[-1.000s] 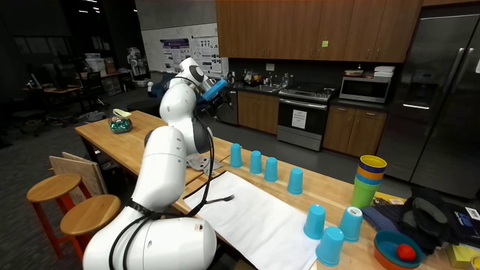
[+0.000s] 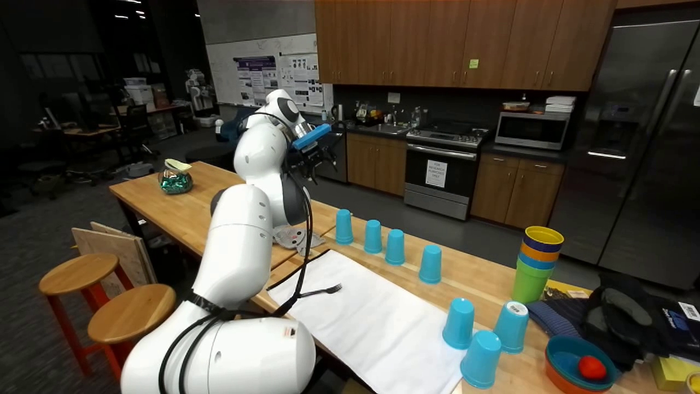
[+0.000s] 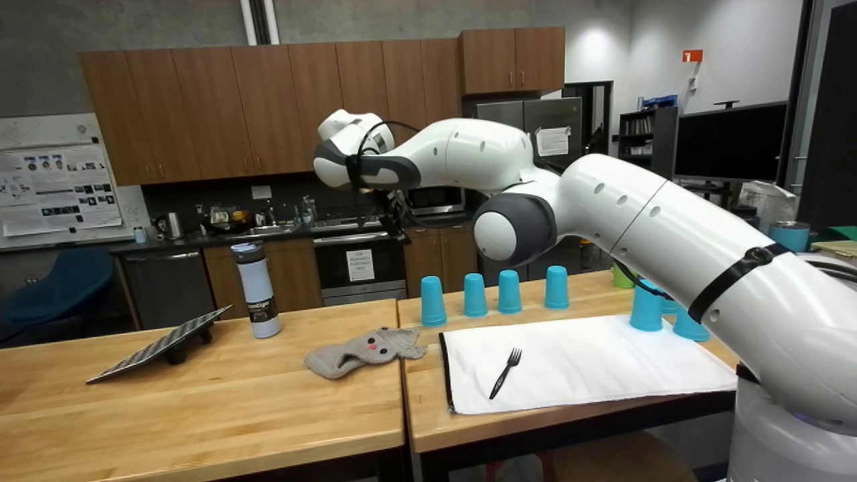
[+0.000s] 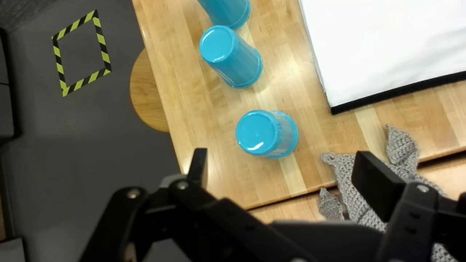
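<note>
High above the table, my gripper is open, its two black fingers wide apart with nothing between them. Beyond the fingertips in the wrist view, an upside-down blue cup (image 4: 266, 134) stands on the wood, well below and apart from the gripper. A row of blue cups lines the table's far edge, among them the end cup (image 3: 433, 301) and its neighbour (image 3: 475, 294). Several more blue cups stand by the right end of the white mat (image 2: 367, 308). A black fork (image 3: 506, 373) lies on that mat.
A grey knitted cloth (image 3: 365, 352) lies across the table seam. Left of it stand a bottle (image 3: 257, 290) and a tilted checkered panel (image 3: 165, 345). A stack of coloured cups (image 2: 535, 266) and a bowl with a red ball (image 2: 592, 368) occupy the right end.
My wrist has tilted slightly, and the gripper has shifted a little in exterior view 1. The cups, fork and cloth stay where they were.
</note>
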